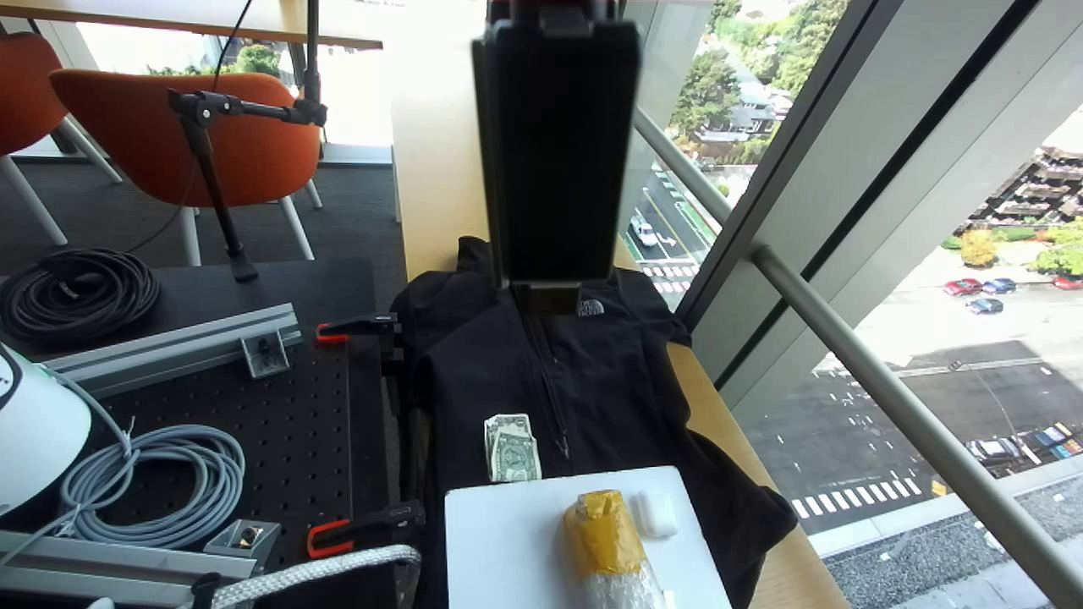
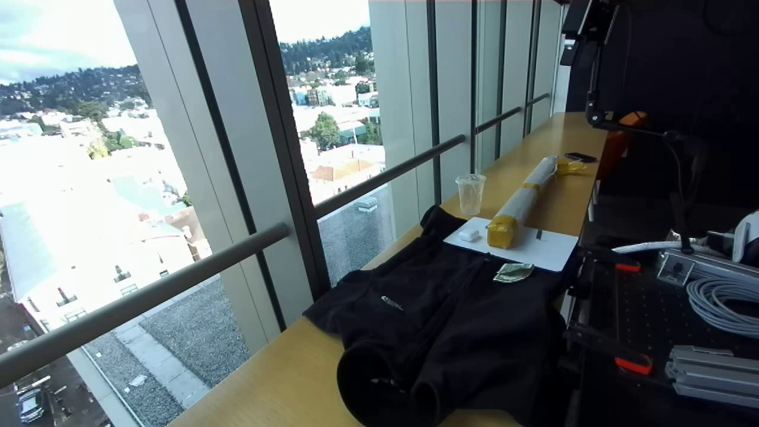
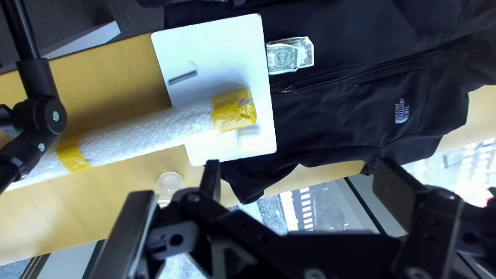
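Note:
My gripper is open, its two fingers wide apart with nothing between them. A black jacket (image 2: 441, 299) lies spread on the wooden ledge, its lower edge showing between the fingers in the wrist view. Folded dollar bills (image 3: 289, 55) rest on the jacket beside a white board (image 3: 211, 51). On that board lies the yellow-taped end (image 3: 233, 111) of a long bubble-wrapped roll (image 3: 148, 131). A small white object (image 1: 656, 514) sits on the board next to the roll. In exterior view 1 a dark, blurred part of my arm (image 1: 558, 152) hangs above the jacket and hides some of it.
A clear plastic cup (image 2: 470, 193) stands on the ledge near the window rail (image 2: 391, 174). The black perforated table (image 1: 294, 436) bears coiled grey cable (image 1: 162, 472) and metal profiles. A black stand arm (image 3: 39, 88) crosses the wrist view at left.

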